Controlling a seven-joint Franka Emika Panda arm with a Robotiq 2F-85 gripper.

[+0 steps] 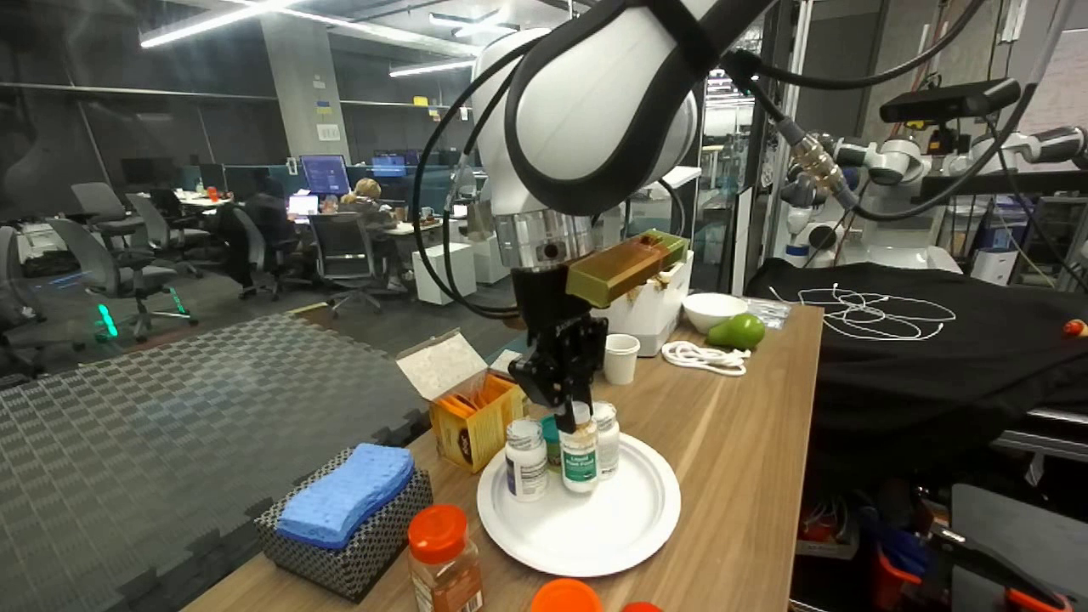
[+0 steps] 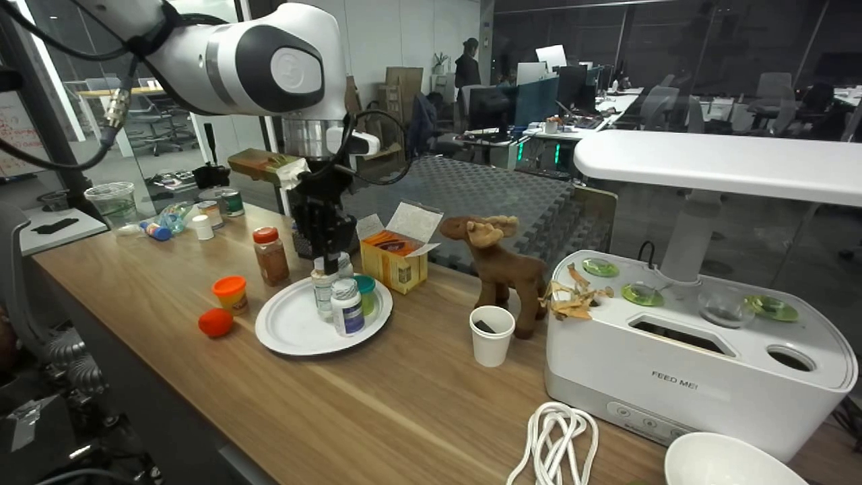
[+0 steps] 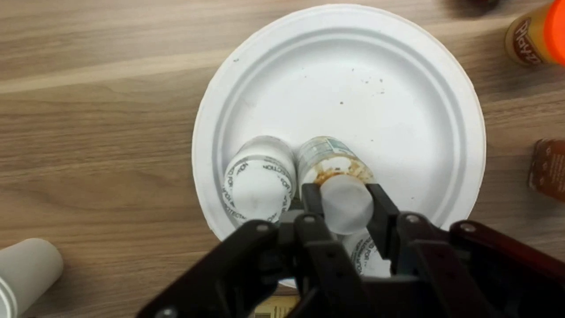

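Note:
My gripper is shut on the white cap of a plant food bottle [image 1: 580, 461] with a green-and-white label. The bottle stands upright over the white plate [image 1: 612, 530]; whether its base touches the plate cannot be told. One white bottle [image 1: 526, 471] stands to its left in exterior view 1, and another white bottle [image 1: 609, 449] is close behind its right side. Between them, a teal-lidded tub [image 2: 367, 296] is partly hidden. In the wrist view, a white bottle [image 3: 259, 185] sits immediately left of the held one, while another bottle [image 3: 369, 257] shows partly beneath the fingers.
An open yellow box [image 1: 474, 423] stands beside the plate, near a brown moose toy [image 2: 502, 263]. A red-lidded spice jar [image 2: 271, 257], an orange-lidded tub [image 2: 231, 292] and a red ball [image 2: 215, 322] lie on the other side. Much of the plate's front is bare.

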